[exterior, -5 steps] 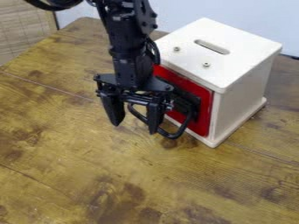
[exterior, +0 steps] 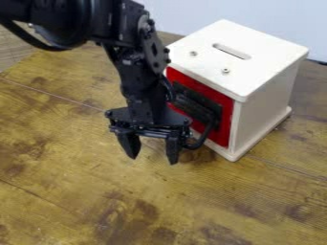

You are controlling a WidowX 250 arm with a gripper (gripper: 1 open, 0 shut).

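Note:
A white box (exterior: 255, 62) with a red front panel (exterior: 221, 139) stands at the right of the camera view; a slot and two small knobs are on its top, and a black fitting with a handle (exterior: 202, 103) is on the red face. My black gripper (exterior: 151, 153) hangs open just left of and in front of that face, low over the wooden floor, with nothing visible between its fingers. The gripper's body partly hides the red panel's left side.
The wooden surface (exterior: 76, 182) is clear to the left and in front of the box. A woven mat edge shows at the top left, and a pale wall lies behind the box.
My gripper has moved slightly down, so its fingertips sit lower in the view. The box has not visibly moved.

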